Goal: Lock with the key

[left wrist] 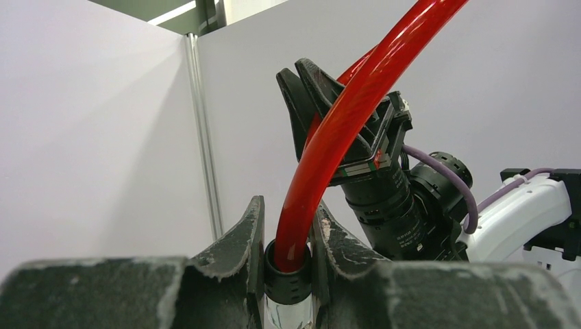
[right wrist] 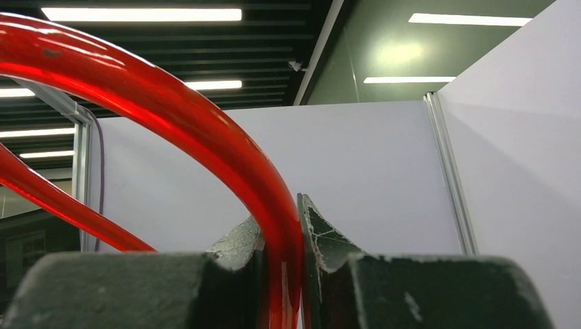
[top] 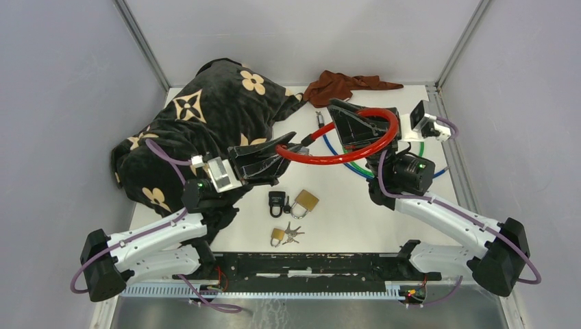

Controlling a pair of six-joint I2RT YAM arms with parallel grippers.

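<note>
A red cable lock (top: pixel 336 160) is held in a loop above the table between my two grippers. My left gripper has its fingers on both sides of the black collar (left wrist: pixel 288 284) at one end, and they look close against it. The fingers of my right gripper are shut on the red tube farther along. In the top view, the cable's other end, with a black sleeve (top: pixel 309 140), points at the left fingertips; its tip is partly hidden there. A bunch of keys (top: pixel 292 234) lies on the table near the front.
Near the keys lie a small brass padlock (top: pixel 277 237), a larger brass padlock (top: pixel 305 200) and a black padlock (top: pixel 277 199). A blue cable (top: pixel 331 142) lies behind the right gripper. A dark patterned blanket (top: pixel 199 116) covers the left; a brown cloth (top: pixel 336 87) lies at the back.
</note>
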